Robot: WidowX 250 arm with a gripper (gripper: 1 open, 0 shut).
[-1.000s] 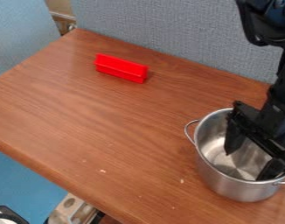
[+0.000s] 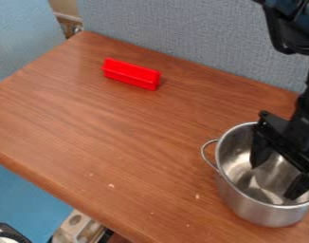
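Observation:
A steel pot [image 2: 245, 197] with side handles sits at the right front of the wooden table. My black gripper [image 2: 276, 166] is down inside it, reaching in from the upper right, its fingers apart near the pot's interior. Whether anything is between them is hard to see, as the arm is dark and partly cut off at the frame's edge. A red block [image 2: 131, 75] lies at the back left of the table.
The middle and left of the table [image 2: 94, 133] are otherwise clear. A grey padded wall [image 2: 183, 28] runs along the back, and the table's front edge drops at the lower left.
My gripper has shifted slightly to the right inside the pot, and the pot appears to have moved slightly rightward with it. The red block has not moved.

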